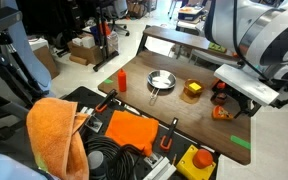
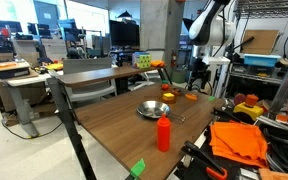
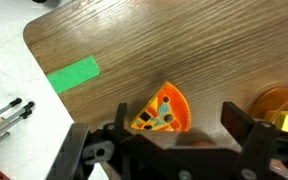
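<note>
Below my open gripper, an orange pizza-slice-shaped piece (image 3: 164, 108) with dark and pale spots lies on the wooden table. Its lower part passes behind the fingers in the wrist view, and there is clear height between them in the exterior views. The same slice (image 1: 222, 113) shows near the table's right end. Nothing sits between the fingertips. At the wrist view's right edge is a round brown-orange container (image 3: 274, 100) with something yellow by it.
A metal pan (image 1: 161, 79), a red bottle (image 1: 122, 80) and a yellow block on an orange dish (image 1: 192, 88) stand further left on the table. Green tape (image 3: 73, 74) marks the table near its edge. Bare wood surrounds the slice.
</note>
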